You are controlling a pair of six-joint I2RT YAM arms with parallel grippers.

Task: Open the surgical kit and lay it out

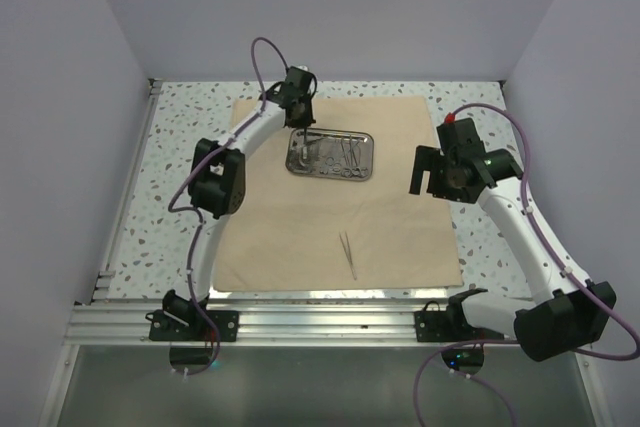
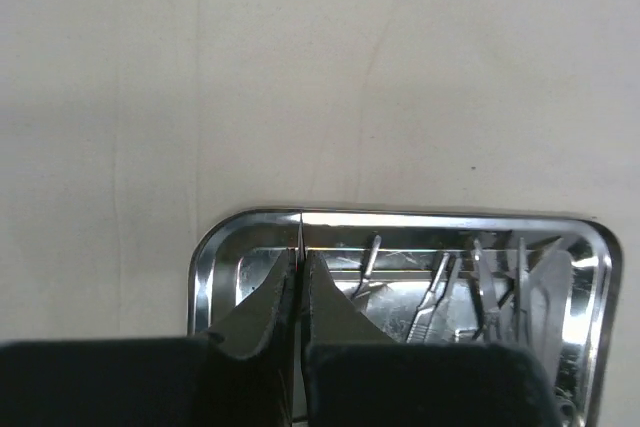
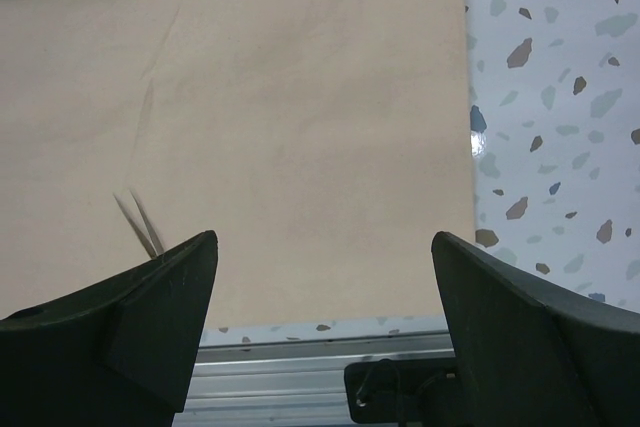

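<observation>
Over the left end of the metal tray [image 2: 220,239], my left gripper is closed on slim metal tweezers [image 2: 301,235]. Only their thin tip pokes out past the fingers in the left wrist view. Several steel instruments [image 2: 486,292] lie in the tray, with scissor-like rings [image 1: 345,169] near its front edge. A second pair of tweezers [image 1: 348,255] rests on the cloth at front centre, its points [image 3: 142,222] showing in the right wrist view. My right gripper stands wide open above bare cloth at the right, holding nothing.
The beige cloth [image 1: 290,237] covers most of the speckled table [image 1: 160,197]. It is clear left and right of the tweezers lying on it. A metal rail [image 1: 320,312] runs along the front edge. The tray's rim sits close around the instruments.
</observation>
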